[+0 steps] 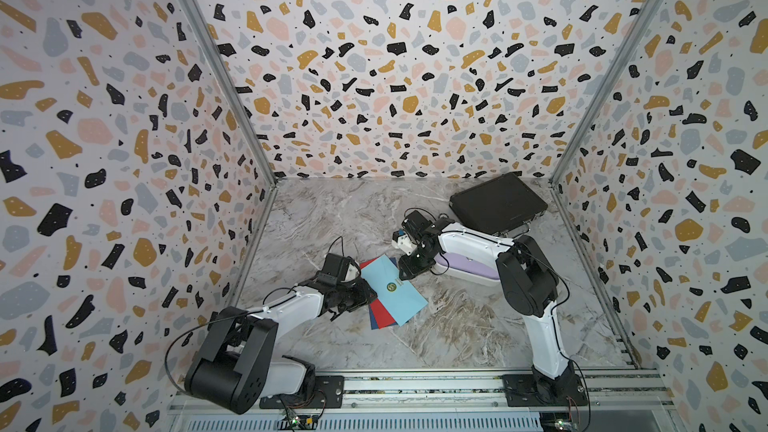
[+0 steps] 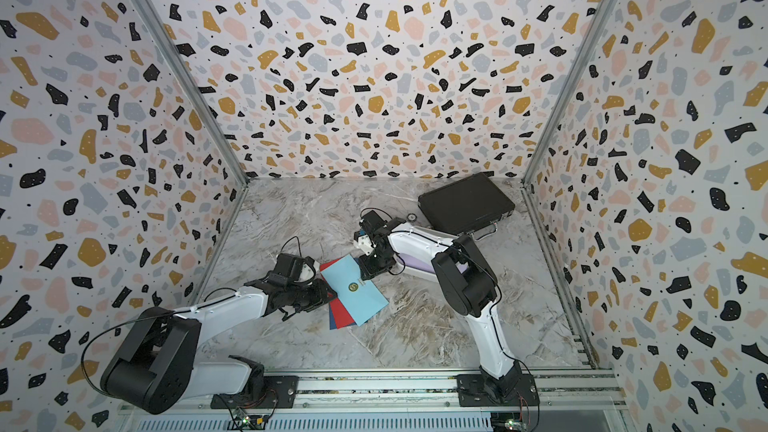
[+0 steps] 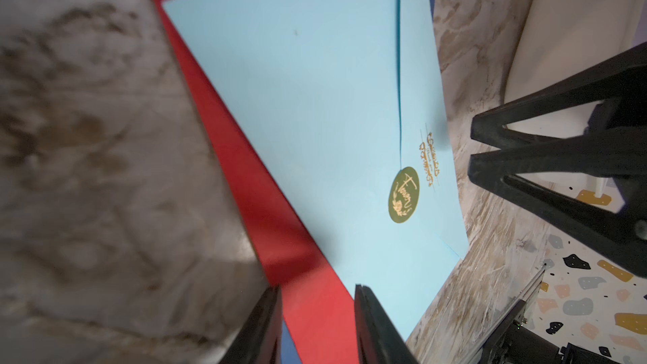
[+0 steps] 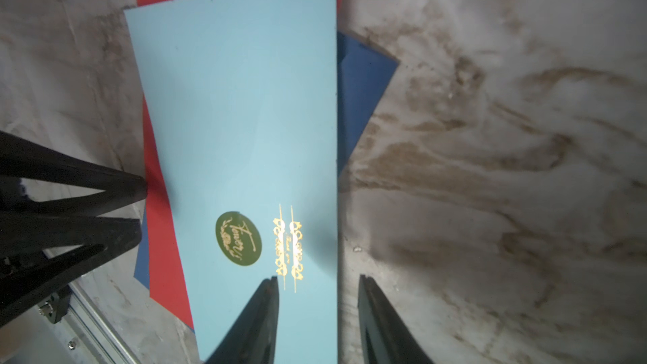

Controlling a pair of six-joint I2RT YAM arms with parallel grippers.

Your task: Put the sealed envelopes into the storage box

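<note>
A light blue envelope [image 1: 406,301] with a round dark gold-marked seal [image 4: 238,238] lies on top of a red envelope [image 3: 252,209], and a dark blue envelope [image 4: 364,87] pokes out beneath both. My left gripper hovers at the pile's left side, its fingers apart and empty. Over the right edge of the light blue envelope is my right gripper, also open, nothing between its fingers. The white storage box [image 1: 473,277] stands to the right of the pile, with a lilac envelope [image 1: 470,265] inside. My right arm covers much of the box.
A flat black case or lid [image 1: 497,202] lies behind the box at the back right. A small round object [image 2: 411,217] sits near it. Marble table [image 1: 328,208] is clear at the back left and in front of the box.
</note>
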